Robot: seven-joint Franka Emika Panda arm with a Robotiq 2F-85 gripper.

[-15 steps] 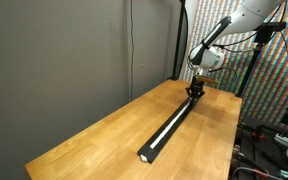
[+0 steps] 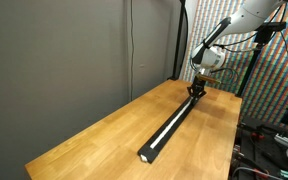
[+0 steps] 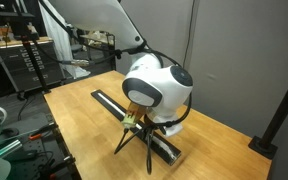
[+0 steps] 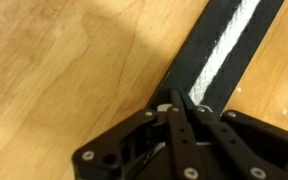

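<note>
A long black strip (image 2: 170,128) with a white line along its middle lies flat on the wooden table. My gripper (image 2: 193,94) is low over the strip's far end in exterior view 1. Seen from exterior view 2, the white arm hides part of the strip (image 3: 110,104), whose near end shows past the arm at right. In the wrist view the fingertips of my gripper sit close together at the strip (image 4: 219,55), beside the white line. It is shut, with nothing visible between the fingers. Whether the tips touch the strip, I cannot tell.
Bare wooden table (image 2: 94,140) spreads on both sides of the strip. A grey wall or panel (image 2: 59,75) stands along one side. Dark equipment with cables (image 2: 274,145) is at the table's right edge in exterior view 1.
</note>
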